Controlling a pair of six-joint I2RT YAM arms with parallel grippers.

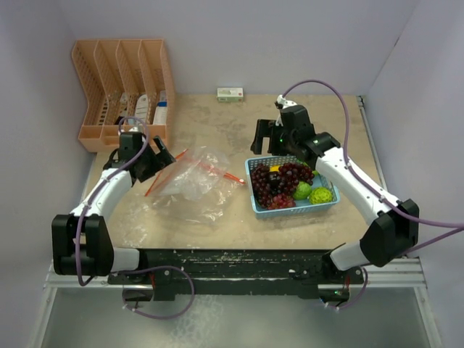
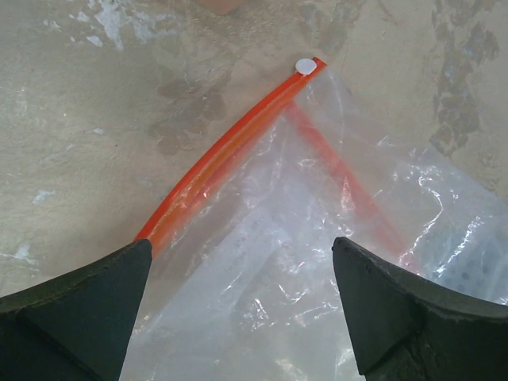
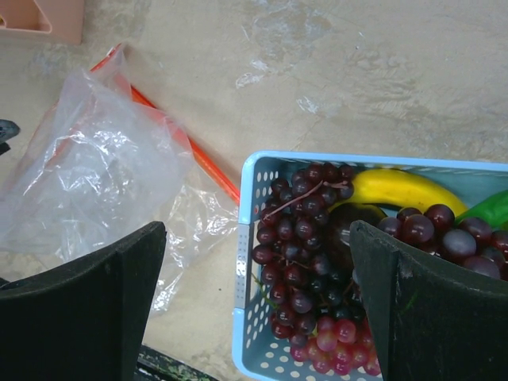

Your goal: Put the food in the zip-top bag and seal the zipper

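Note:
A clear zip top bag [image 1: 192, 185] lies crumpled on the table, one orange zipper edge at its left and another orange strip [image 3: 213, 168] toward the basket. In the left wrist view, a white slider [image 2: 305, 67] sits near the end of the orange zipper [image 2: 230, 148]. My left gripper is open above the bag, nothing between its fingers. Food fills the blue basket [image 1: 296, 210]: dark grapes [image 3: 298, 230], red grapes [image 3: 341, 345], a yellow banana [image 3: 409, 188] and green produce [image 1: 320, 195]. Open and empty, my right gripper [image 1: 265, 150] hovers by the basket's back left corner.
An orange-tan divided rack [image 1: 90, 130] holding several items stands at the back left. Against the back wall is a small white and green box [image 1: 230, 94]. The table [image 1: 210, 127] between rack and basket has the clear bag lying on it.

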